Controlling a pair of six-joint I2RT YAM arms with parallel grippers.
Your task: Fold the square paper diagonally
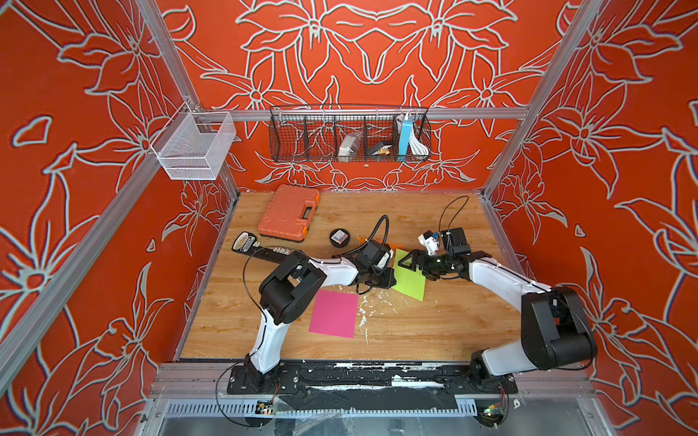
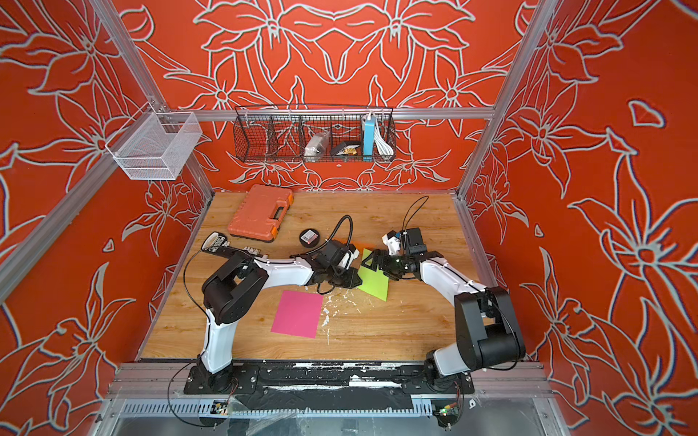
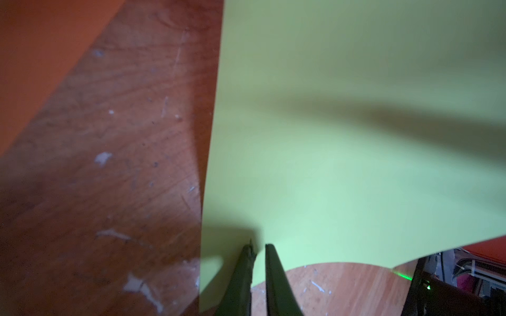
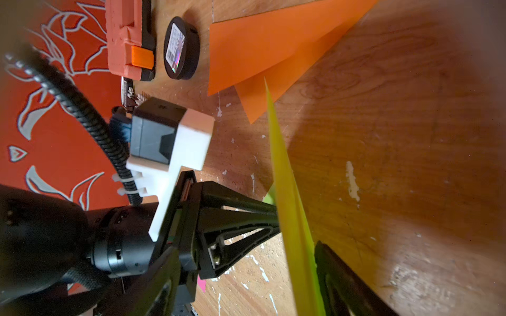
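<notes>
The lime-green square paper (image 1: 407,285) lies at the centre-right of the table. In the right wrist view it appears edge-on, a raised yellow-green sheet (image 4: 287,184). My left gripper is at the paper's left part, its two tips close together over a corner; whether paper is between them is unclear. My right gripper (image 1: 409,258) reaches over the paper from the right. In the right wrist view its fingers stand apart, with the paper's edge along one of them; whether it grips the paper is unclear.
A pink square (image 1: 333,314) lies in front of my left arm. A folded orange paper (image 4: 279,42), a black round case (image 1: 339,237) and an orange toolbox (image 1: 289,212) lie behind. White flecks dot the table. The front right is clear.
</notes>
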